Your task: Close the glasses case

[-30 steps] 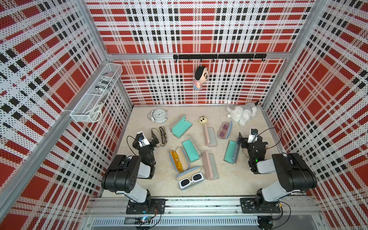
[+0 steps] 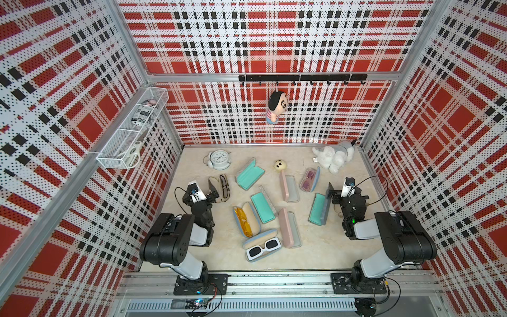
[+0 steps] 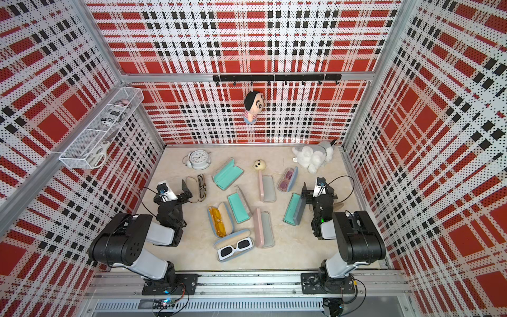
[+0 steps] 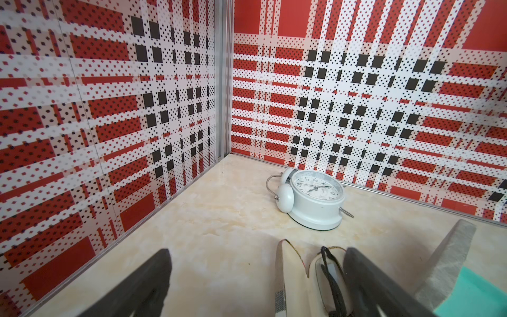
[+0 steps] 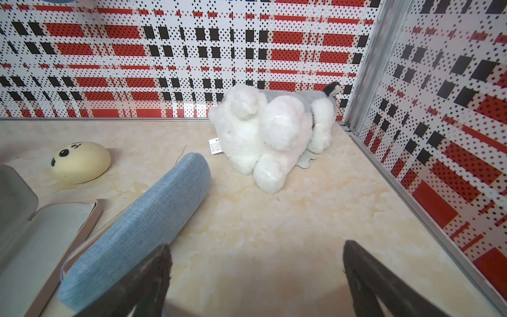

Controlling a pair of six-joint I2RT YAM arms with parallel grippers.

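Note:
Several glasses cases lie with lids raised across the table's middle. Among them are a teal-lined case (image 2: 250, 178) at the back, another teal-lined one (image 2: 262, 206) in the middle and a third (image 2: 318, 209) at right. Yellow glasses fill one case (image 2: 243, 221); white sunglasses sit in the front case (image 2: 264, 251). Two pink-edged cases (image 2: 290, 229) stand lid up, and a blue case (image 5: 142, 227) holds pinkish glasses. At left is a beige case (image 2: 224, 187) with dark glasses. My left gripper is open near it, and my right gripper is open, empty, beside the right teal case.
A white alarm clock (image 4: 317, 198) stands at the back left, a white plush toy (image 5: 274, 132) at the back right. A small round yellow toy (image 5: 81, 162) sits behind the cases. Bare table lies along the front and right.

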